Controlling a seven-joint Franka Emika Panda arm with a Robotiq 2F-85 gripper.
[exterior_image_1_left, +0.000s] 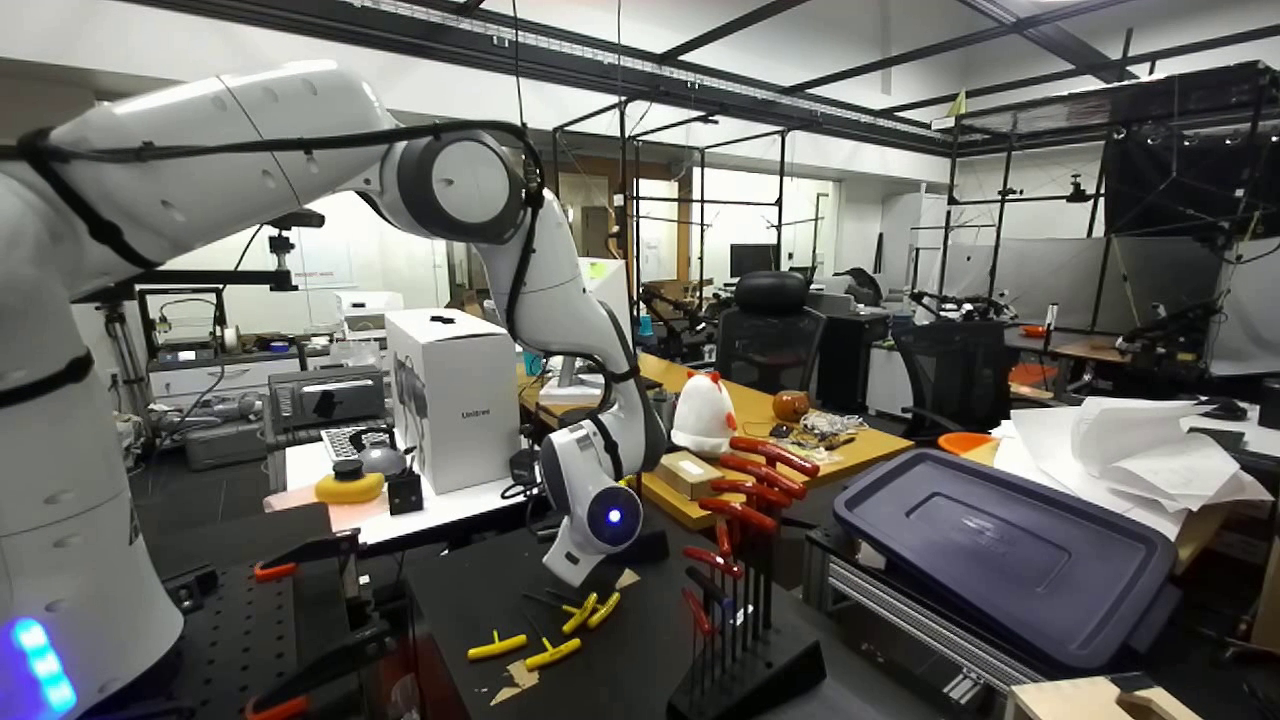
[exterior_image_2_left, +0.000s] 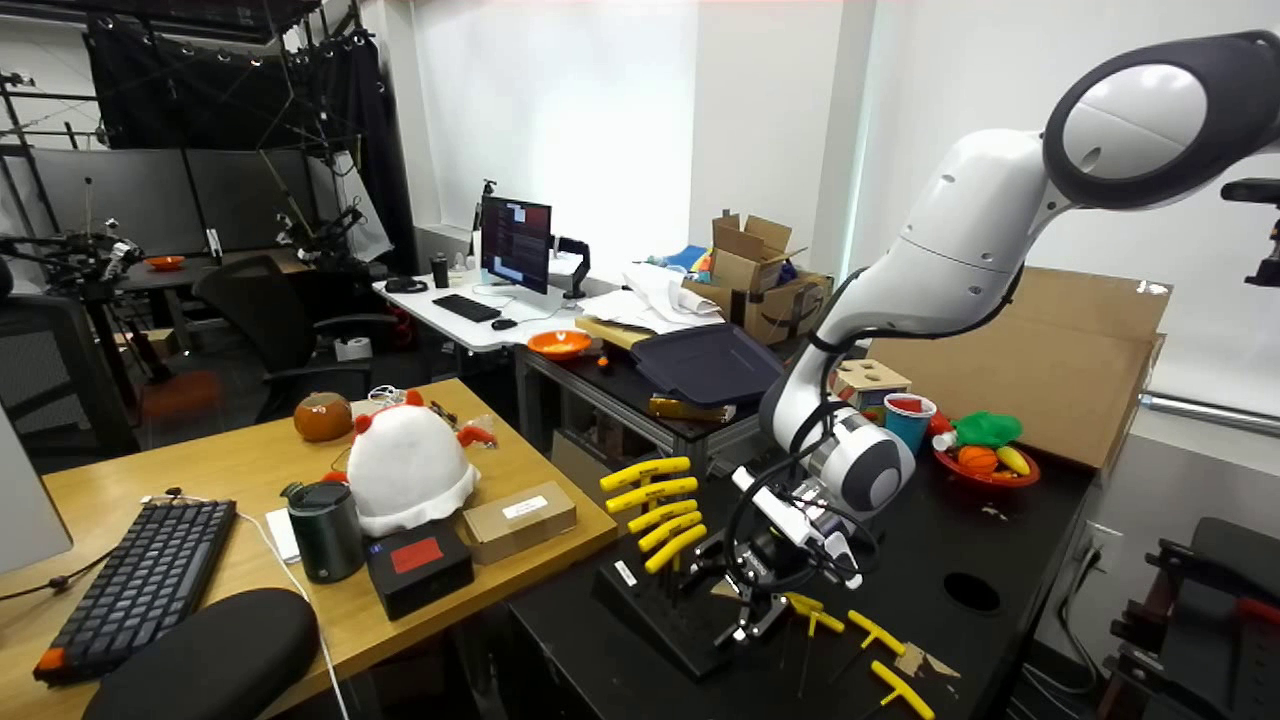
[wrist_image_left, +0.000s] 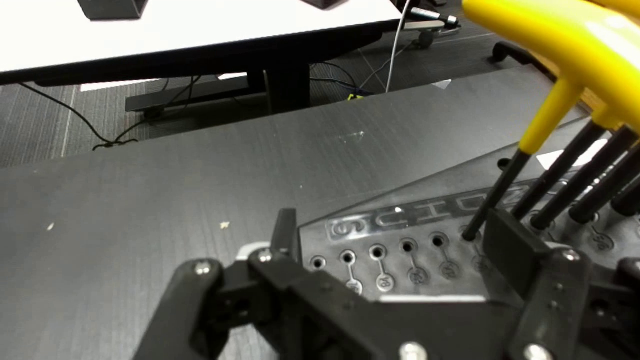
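Observation:
My gripper stands open above the row of holes in a black key holder, with no tool gripped. The fingers are spread wide. Yellow T-handled hex keys stand in the holder at the right of the wrist view; the nearest shaft runs down just beside the right finger, and I cannot tell whether they touch. Exterior view 2 shows this yellow set upright beside the gripper. Several loose yellow T-handle keys lie on the black table. The arm's wrist hides the fingers in exterior view 1.
A second holder with red-handled keys stands toward the front of the black table. Beyond the table are a dark lidded bin and a wooden desk. A red bowl of toys sits at the table's far side.

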